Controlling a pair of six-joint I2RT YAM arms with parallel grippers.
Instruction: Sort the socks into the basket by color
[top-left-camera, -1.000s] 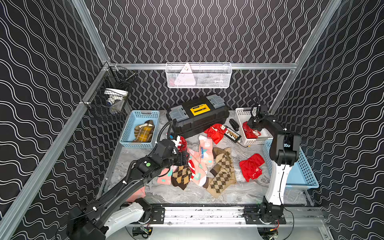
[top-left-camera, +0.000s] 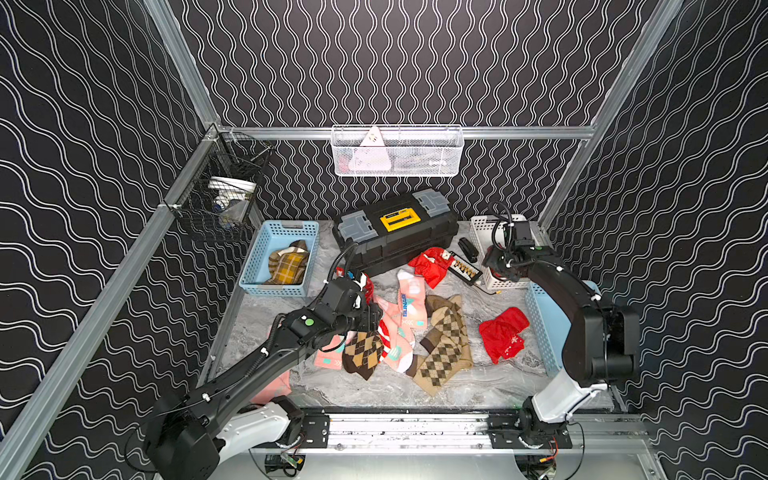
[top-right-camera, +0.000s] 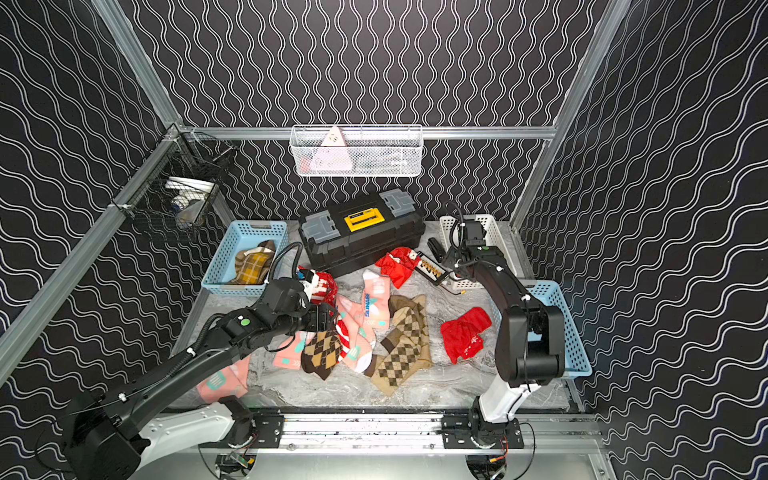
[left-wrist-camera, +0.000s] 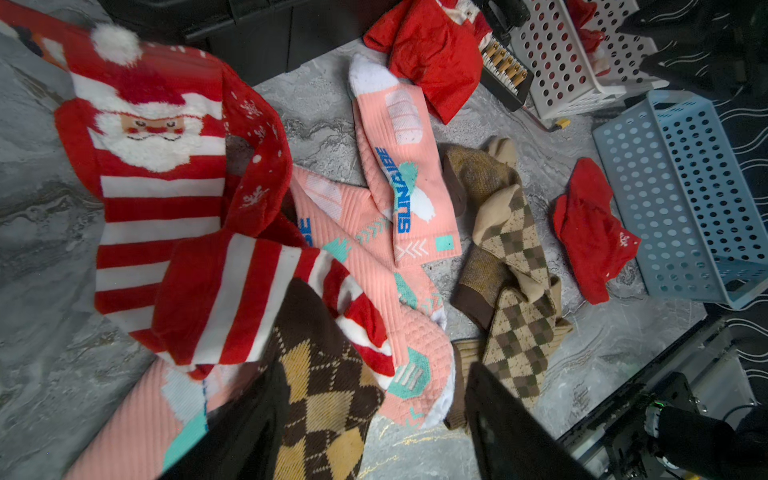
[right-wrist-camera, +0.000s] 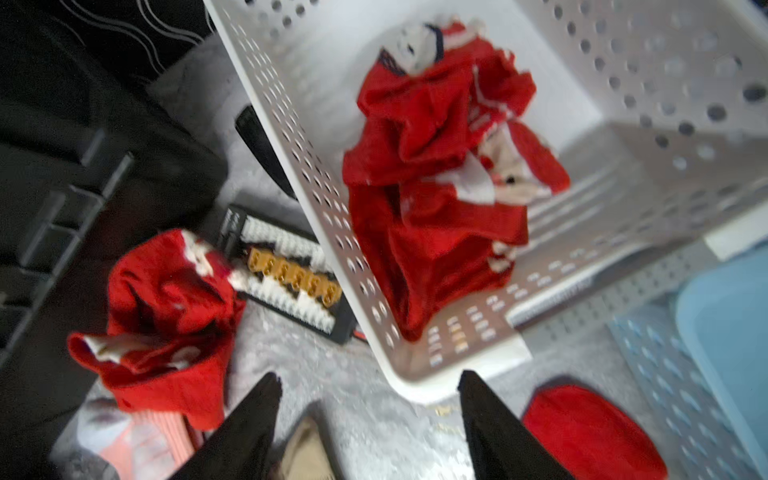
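Note:
My right gripper is above the front edge of the white basket (right-wrist-camera: 312, 188), its fingers apart and nothing between them. Red socks (right-wrist-camera: 432, 192) lie bunched inside that basket. On the left, my open left gripper hovers over a brown argyle sock (left-wrist-camera: 320, 384), empty. Beneath it spread a red-striped Santa sock (left-wrist-camera: 160, 192) and pink socks (left-wrist-camera: 408, 176). Tan argyle socks (top-left-camera: 444, 344) lie mid-table, with a red sock (top-left-camera: 504, 333) to their right. Another red sock (right-wrist-camera: 172, 320) rests by the toolbox. The left blue basket (top-left-camera: 280, 232) holds a yellow-brown plaid sock (top-left-camera: 288, 265).
A black toolbox (top-left-camera: 396, 232) stands at the back. A connector board (right-wrist-camera: 288, 272) lies against the white basket, a small black object (top-left-camera: 468, 249) behind it. The right blue basket (left-wrist-camera: 680, 192) looks empty. Bare table shows at the front.
The right gripper has moved left and toward the front over the white basket, now covering its red socks in the top left view. The left arm has shifted only slightly; the socks lie as before.

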